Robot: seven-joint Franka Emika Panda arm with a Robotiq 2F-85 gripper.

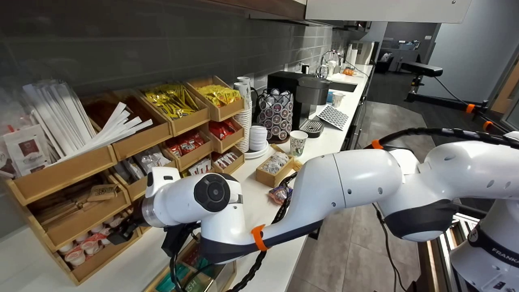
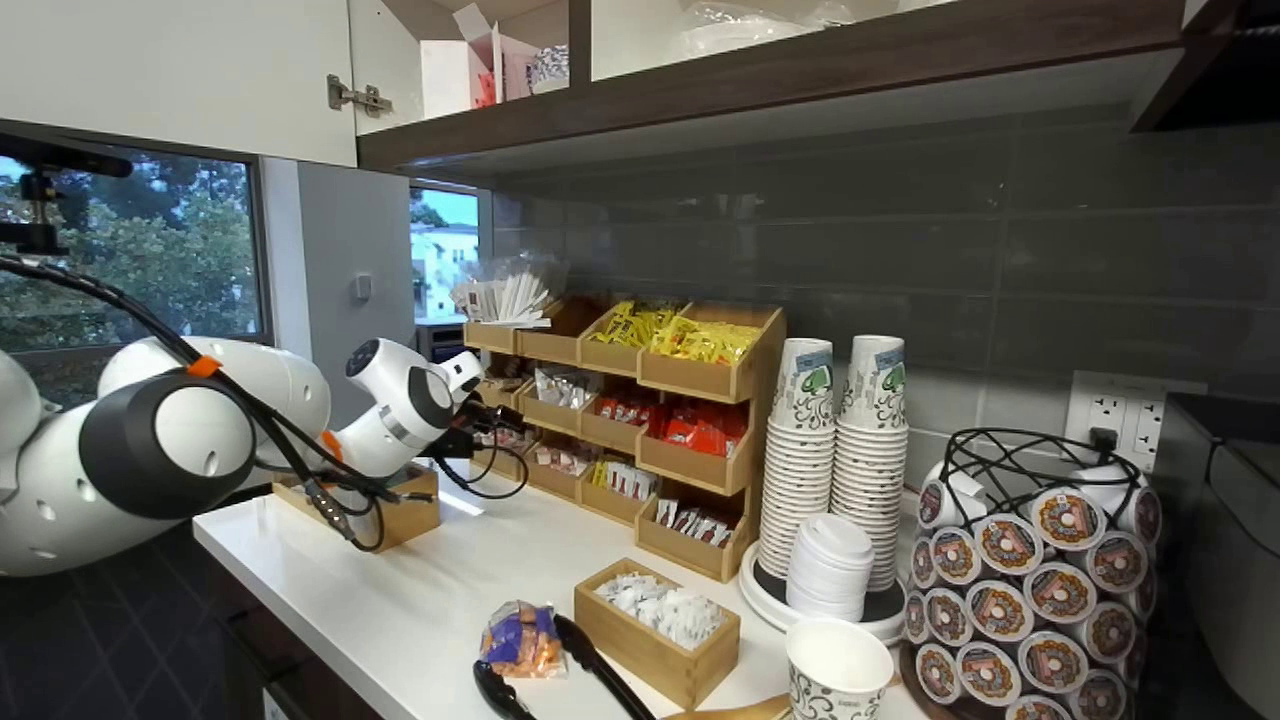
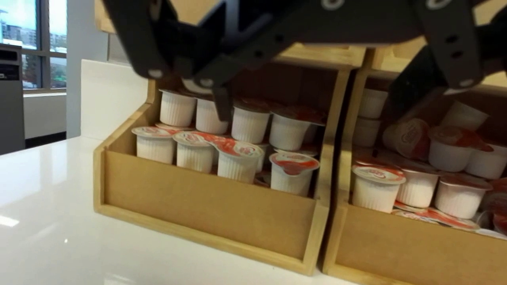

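Observation:
My gripper stands open in the wrist view, its fingers (image 3: 221, 102) spread wide with nothing seen between them. Beyond and below it is a wooden bin (image 3: 204, 204) holding rows of white creamer cups (image 3: 237, 161) with red-and-white lids. A neighbouring bin (image 3: 413, 242) to the right holds more creamer cups (image 3: 376, 187), some tipped over. In exterior view 1 the dark gripper (image 1: 121, 234) is in front of the bottom tier of the tiered rack; it hides part of that tier. Whether a finger touches a cup cannot be told.
Upper rack tiers with yellow packets (image 1: 176, 102) and paper-wrapped sticks (image 1: 63, 117) rise above the gripper. A wooden box (image 2: 414, 510) stands on the counter behind the arm. Cup stacks (image 2: 800, 456), tongs (image 2: 600, 666) and a snack bag (image 2: 522, 640) are farther along the counter.

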